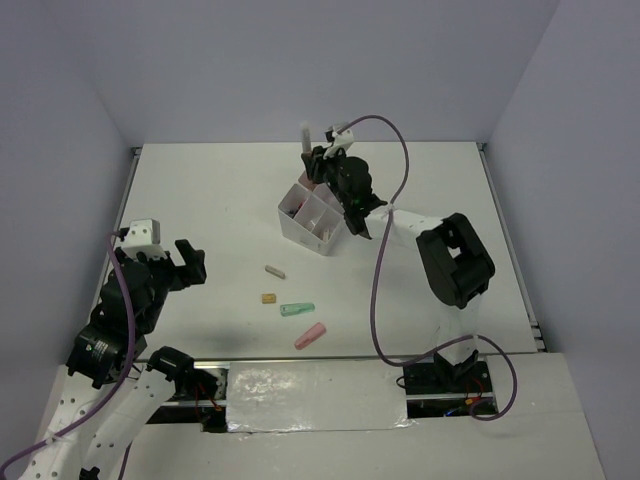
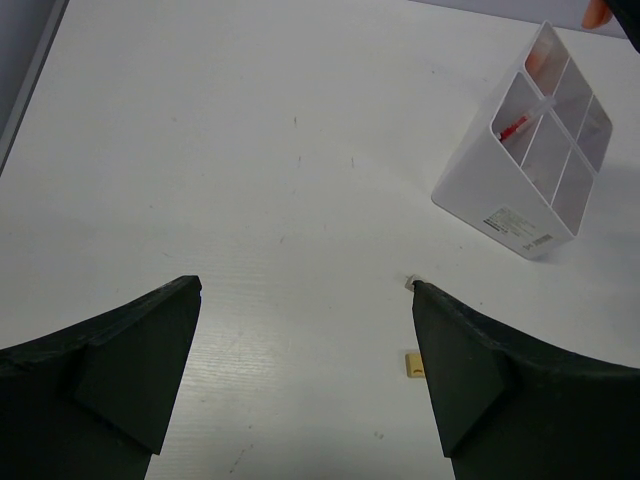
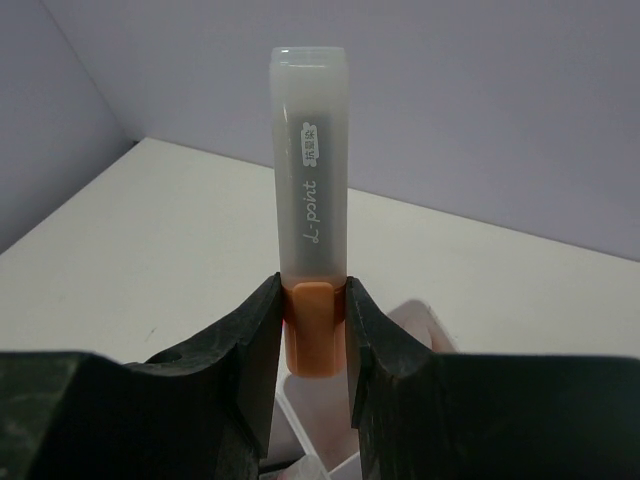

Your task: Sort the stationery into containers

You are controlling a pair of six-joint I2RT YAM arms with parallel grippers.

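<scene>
My right gripper [image 1: 312, 160] is shut on an upright clear tube with an orange end [image 3: 310, 170], above the rear of the white divided organizer [image 1: 305, 228]. The organizer holds a red pen [image 2: 514, 128] and other small items. On the table lie a grey item [image 1: 275, 271], a yellow block [image 1: 269, 298], a green item [image 1: 297, 309] and a pink item [image 1: 310, 336]. My left gripper [image 1: 188, 262] stands open at the left, empty between its fingers.
The white table [image 1: 200, 200] is clear at left, behind and right of the organizer. Walls surround it on three sides.
</scene>
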